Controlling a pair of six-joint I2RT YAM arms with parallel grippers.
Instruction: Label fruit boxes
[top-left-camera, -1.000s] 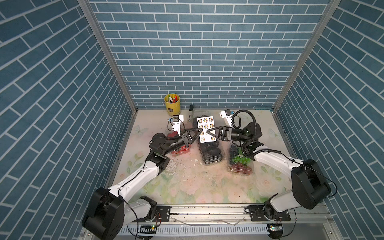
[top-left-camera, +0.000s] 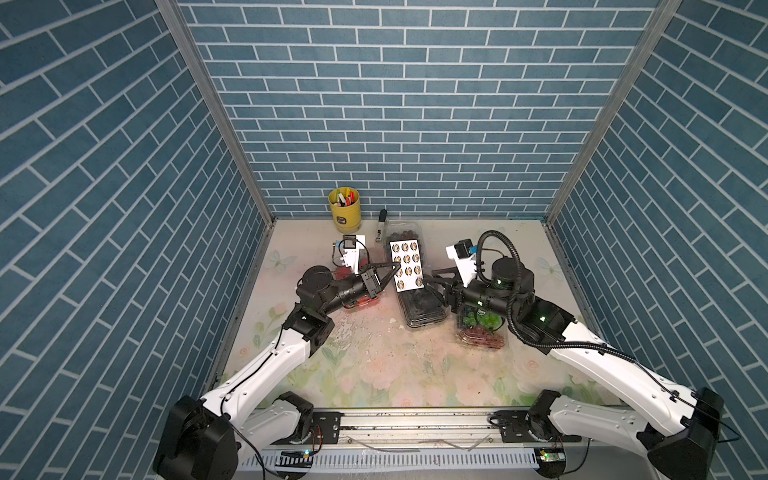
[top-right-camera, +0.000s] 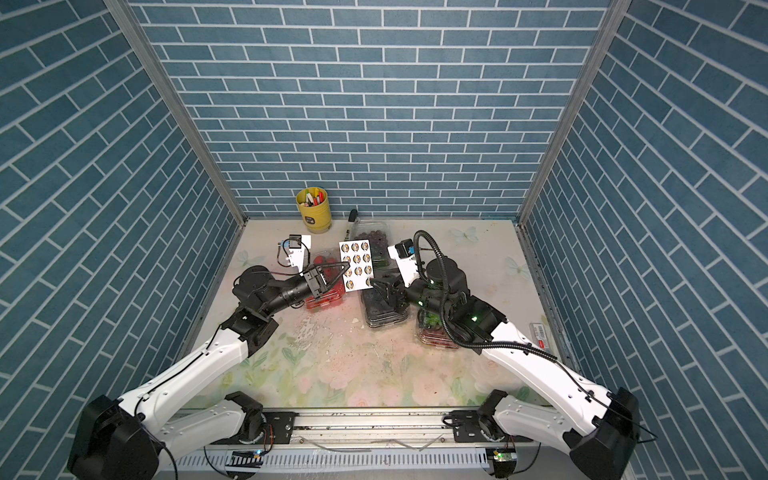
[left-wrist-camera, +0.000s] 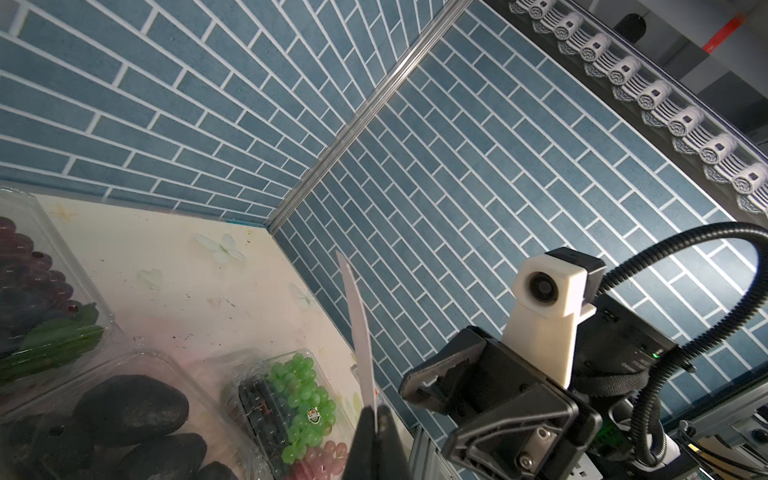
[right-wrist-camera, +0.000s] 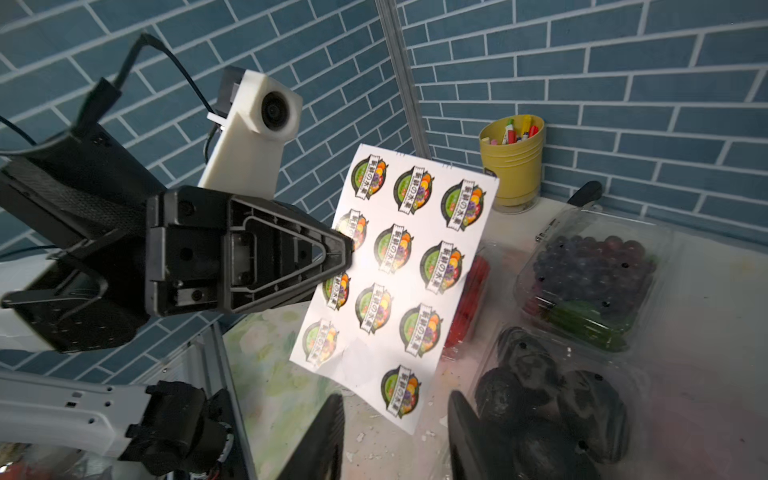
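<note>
A white sheet of round fruit labels (right-wrist-camera: 393, 284) hangs in the air, its left edge between the fingers of my left gripper (top-left-camera: 397, 265). The left wrist view shows the sheet (left-wrist-camera: 357, 328) nearly edge-on. One spot in its bottom row is bare. My right gripper stands part open near the sheet's lower edge, nothing visible between its fingers. Below are clear fruit boxes: dark avocados (right-wrist-camera: 552, 400), dark grapes (right-wrist-camera: 596, 276), a red-fruit box (right-wrist-camera: 470, 308) partly behind the sheet, and a box with green and red grapes (left-wrist-camera: 300, 404).
A yellow pen cup (top-left-camera: 345, 209) stands at the back left, with a black-handled knife (top-left-camera: 381, 226) beside it. The front of the table (top-left-camera: 400, 368) is clear. Tiled walls enclose the sides and back.
My right gripper has tilted and shifted lower beside the sheet, its arm swinging out to the right. The sheet has moved slightly left and down; the left gripper has barely moved.
</note>
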